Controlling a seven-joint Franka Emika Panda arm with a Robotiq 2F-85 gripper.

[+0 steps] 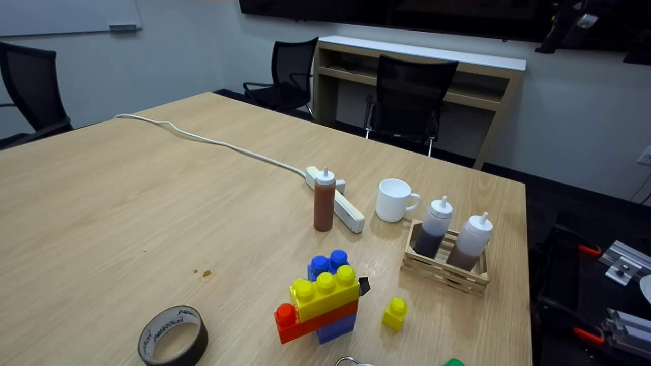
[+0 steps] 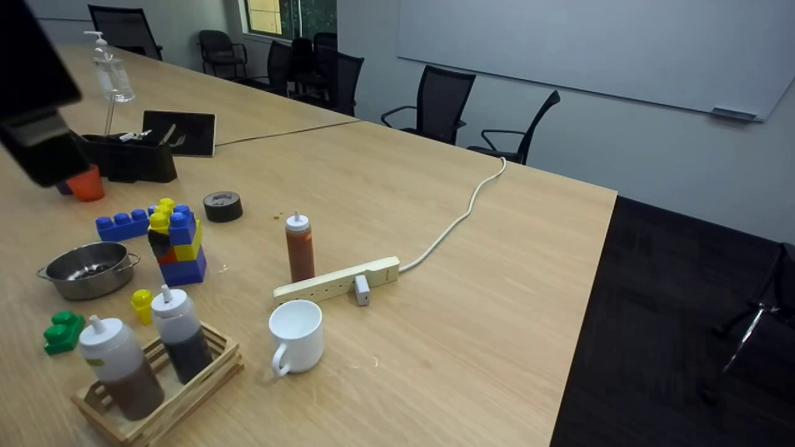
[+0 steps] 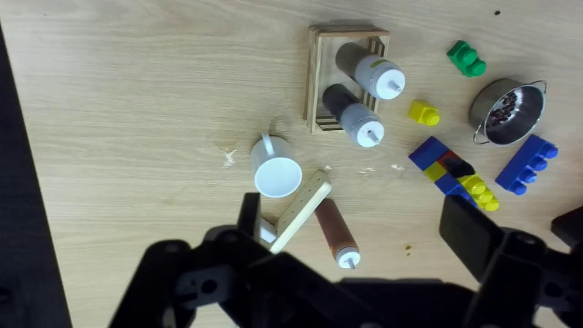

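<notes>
High above the table, my gripper stands wide open, its dark fingers (image 3: 251, 216) far apart and nothing held between them. Below, in the wrist view, a brown sauce bottle (image 3: 334, 227) stands upright beside a pale power strip (image 3: 302, 210). The white mug (image 3: 277, 176) is close to the strip's end. Two more squeeze bottles, one with dark liquid (image 2: 184, 339) and one with brown (image 2: 127, 372), stand in a wooden crate (image 2: 212, 380). A stack of blue, yellow and red blocks (image 1: 323, 305) stands apart from a single yellow block (image 1: 395, 314).
A metal pot (image 2: 93, 272) with small dark bits inside, a green block (image 2: 64, 333) and a long blue block (image 2: 123, 226) lie near the stack. Black tape (image 1: 174, 335) rests farther off. A white cord (image 1: 226, 145) crosses the table; much of the tabletop is bare.
</notes>
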